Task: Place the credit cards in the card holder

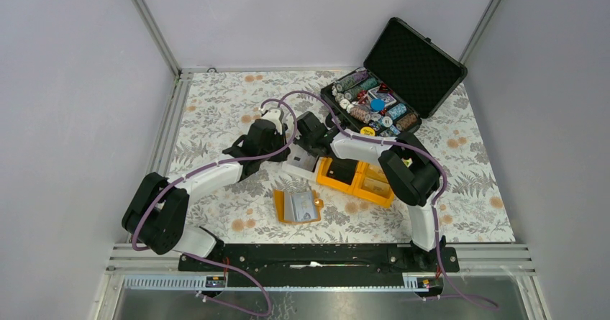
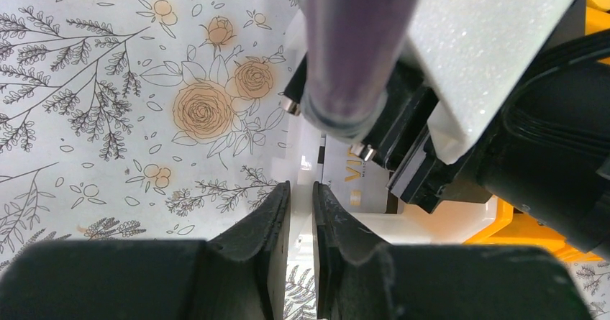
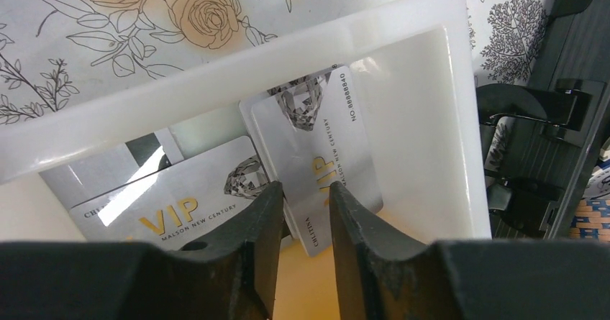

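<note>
Silver VIP cards with diamond prints (image 3: 334,140) lie in a white tray (image 3: 403,119) beside the orange organiser (image 1: 381,198). My right gripper hangs over them, part open, its fingertips at the edge and face of the right-hand card; I cannot tell whether it touches. My left gripper is at the tray's white wall, fingers slightly apart either side of it; a firm hold is not visible. An open tan card holder (image 1: 298,205) with clear sleeves lies at the front middle.
An open black case (image 1: 374,101) of chips and cards stands at the back right. The right arm's body crowds the left wrist view. The table's left and right sides are mostly clear.
</note>
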